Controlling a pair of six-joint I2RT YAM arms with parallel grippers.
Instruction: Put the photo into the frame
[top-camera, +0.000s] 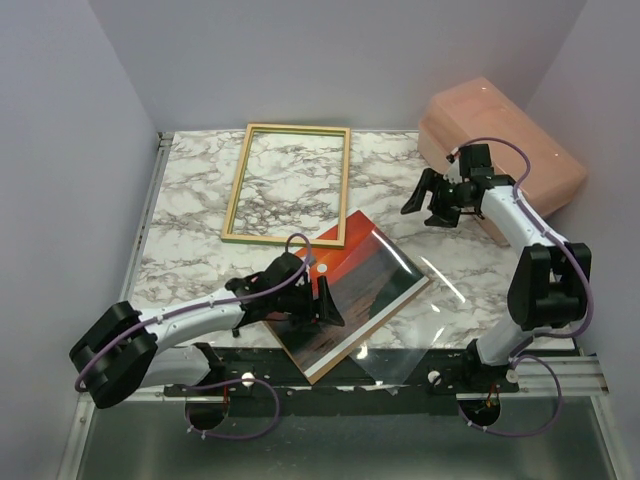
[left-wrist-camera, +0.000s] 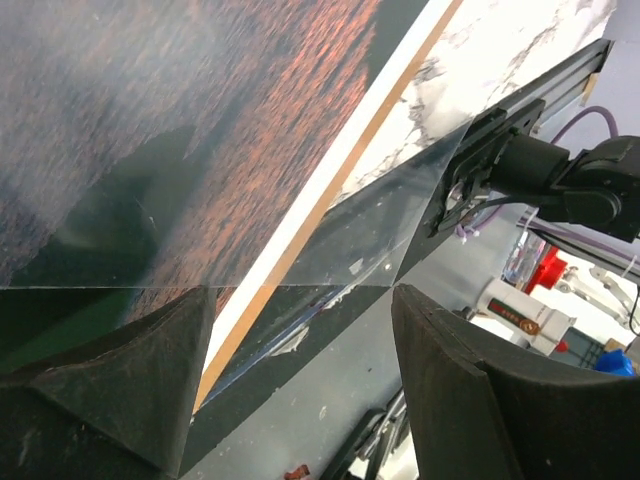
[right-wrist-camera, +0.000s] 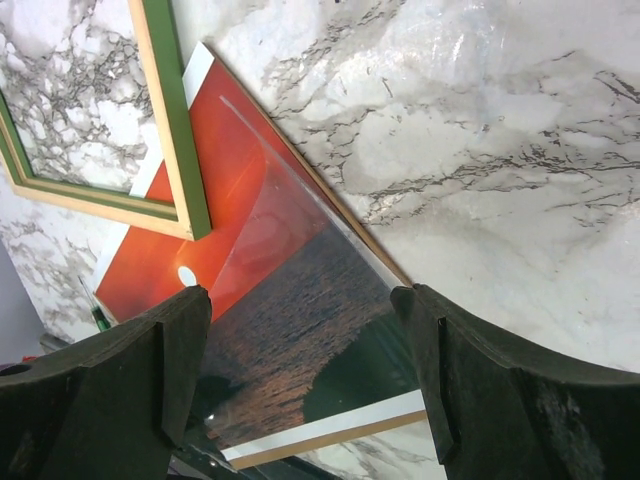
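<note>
The photo (top-camera: 355, 275), a red and dark print with white border, lies angled on the marble, its lower corner over the front edge; clear sheets (top-camera: 395, 355) overlap it. The wooden frame (top-camera: 345, 185) lies empty behind it, touching or overlapping the photo's back part. My left gripper (top-camera: 325, 305) is over the photo; in the left wrist view its fingers (left-wrist-camera: 140, 380) are apart at the sheet's edge, with the photo's border between them below. My right gripper (top-camera: 428, 200) stands open above the marble right of the frame, nothing between its fingers.
A pink block (top-camera: 510, 130) sits at the back right, beside the right arm. Bare marble (top-camera: 190, 200) is left of the frame. The front edge of the table drops to a dark strip and rail below the photo. Grey walls close in the sides and back.
</note>
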